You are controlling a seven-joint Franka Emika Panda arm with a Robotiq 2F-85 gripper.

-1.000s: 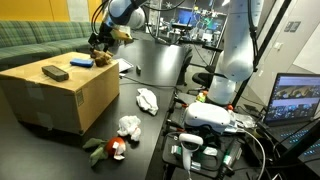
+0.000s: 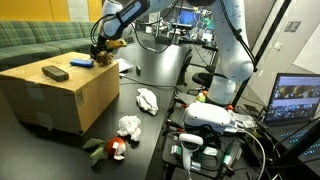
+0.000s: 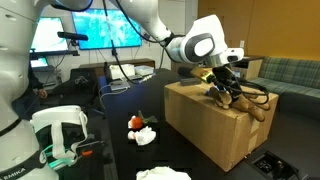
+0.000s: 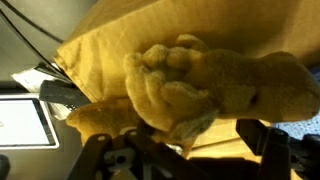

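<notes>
A tan-brown plush toy (image 3: 240,103) lies on top of the cardboard box (image 3: 208,128), near one edge. It fills much of the wrist view, where the plush toy (image 4: 200,88) shows its fuzzy limbs close to the camera. My gripper (image 3: 226,90) is down at the toy, pointing towards the box top. Its dark fingers stand apart at the bottom of the wrist view, with part of the toy in front of and between them. Whether both fingers touch the plush cannot be made out.
A blue item (image 2: 82,63) and a dark item (image 2: 55,73) share the box top. On the dark tabletop lie a white crumpled cloth (image 2: 147,99), a second whitish bundle (image 2: 129,127), a red ball-like thing (image 2: 116,148) and a green toy (image 2: 96,150). A laptop (image 2: 294,100) stands at right.
The arm's end has come slightly lower over the box, closer to the plush toy. Things on the tabletop have stayed where they were.
</notes>
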